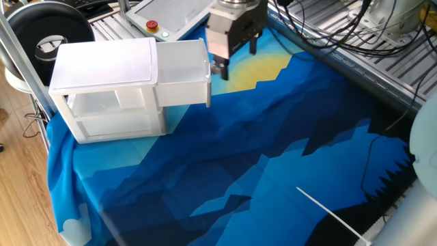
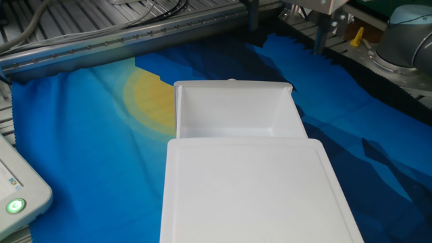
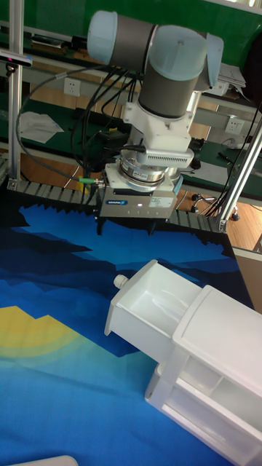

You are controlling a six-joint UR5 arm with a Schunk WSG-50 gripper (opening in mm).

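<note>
A white drawer unit (image 1: 102, 65) stands on the blue patterned cloth. Its top drawer (image 3: 147, 311) is pulled well out, and the inside that shows in exterior view 2 is empty. A small round knob (image 3: 120, 282) sits on the drawer front. My gripper (image 1: 239, 58) is open, its two dark fingers (image 1: 224, 70) spread with nothing between them. From exterior view 1 one finger appears right by the knob, but exterior view 3 shows the gripper (image 3: 126, 225) apart from it. Exterior view 2 has the fingers beyond the drawer front, at the top.
A tablet-like panel with a red button (image 1: 151, 26) lies behind the unit. A thin white stick (image 1: 331, 212) is at the near right. Cables (image 1: 321, 34) run along the table's back rail. Wide stretches of the cloth (image 1: 205, 157) are clear.
</note>
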